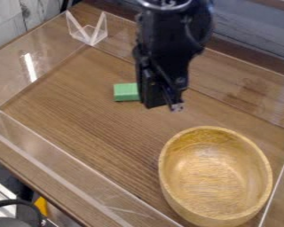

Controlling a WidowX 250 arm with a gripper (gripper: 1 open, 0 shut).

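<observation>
The dark gripper (162,96) hangs from the top of the camera view over the middle of the wooden table, its fingers pointing down; how far they are apart is hard to make out. Just behind it a green block (124,92) lies on the table, its right part hidden by the gripper. A round yellow wooden bowl (216,182) stands at the front right, below and right of the gripper.
A small clear plastic V-shaped object (88,27) is at the back left. The table (79,115) is bare to the left and at the back right. A clear rim runs along the left and front edges.
</observation>
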